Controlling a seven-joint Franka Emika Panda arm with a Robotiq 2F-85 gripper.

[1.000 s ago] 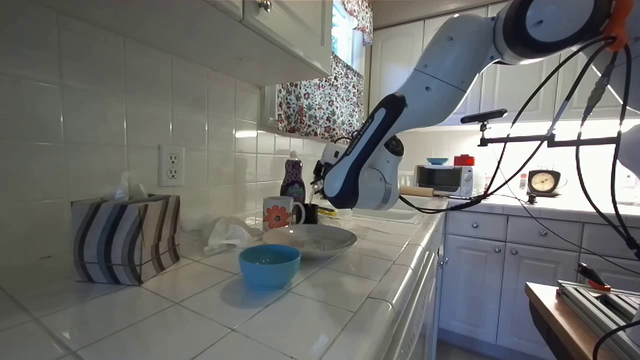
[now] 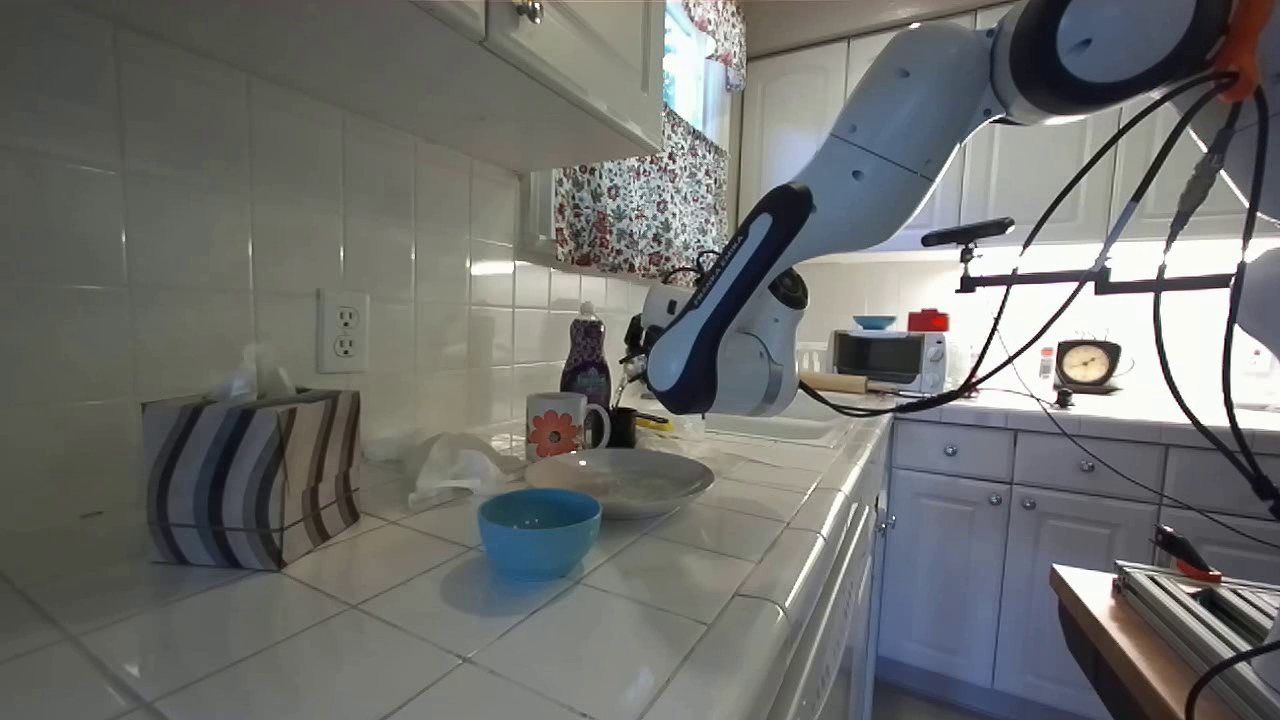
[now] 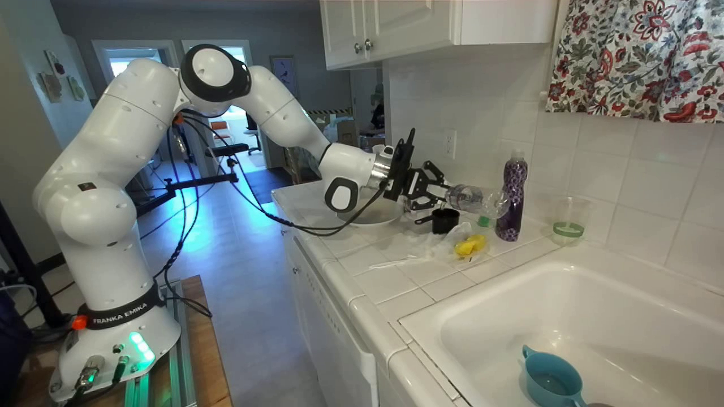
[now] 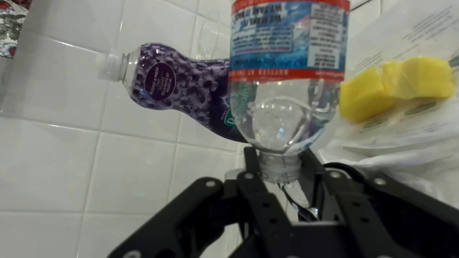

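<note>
A clear plastic water bottle [image 4: 289, 43] with a blue and red label fills the upper middle of the wrist view. My gripper is shut on its neck, one black finger on each side. Seen in exterior view 2, the bottle [image 3: 468, 198] is held roughly sideways above the counter, pointing away from the gripper [image 3: 438, 193]. Close below it is a black cup [image 3: 445, 220] with a handle. In exterior view 1 the arm's wrist hides most of the bottle.
A purple soap bottle [image 3: 512, 196] stands just beyond the held bottle. Yellow sponges [image 3: 469, 245] lie on crumpled plastic. A flowered mug [image 2: 555, 427], a plate [image 2: 672, 480] and a blue bowl [image 2: 540, 546] occupy the counter. The sink [image 3: 468, 319] holds a teal cup [image 3: 553, 380].
Compared with a second ago, the arm's wrist has shifted very slightly in exterior view 1. The counter objects stand where they were.
</note>
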